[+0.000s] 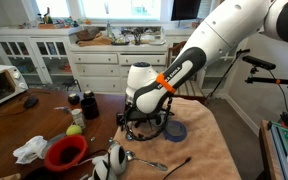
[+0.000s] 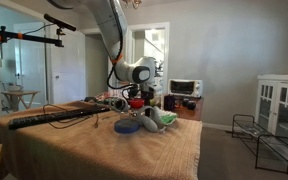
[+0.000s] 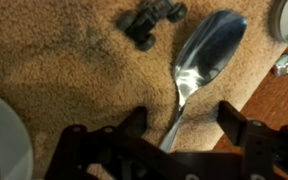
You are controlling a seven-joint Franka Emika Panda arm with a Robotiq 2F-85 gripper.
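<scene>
In the wrist view a shiny metal spoon (image 3: 209, 48) lies on the tan cloth, its handle running down between my gripper's (image 3: 181, 114) two fingers. The fingers stand apart with a gap on each side of the handle, so the fingers are part open and grip nothing. From exterior view 1, my gripper (image 1: 134, 127) is low over the table, left of the roll of blue tape; the spoon under it is hard to make out there.
A small dark object (image 3: 144, 20) lies close to the spoon bowl. A red bowl (image 1: 66, 153), another spoon (image 1: 146, 163) and a dark utensil (image 1: 179, 167) are nearby. Bare cloth (image 1: 209, 155) stretches to the right.
</scene>
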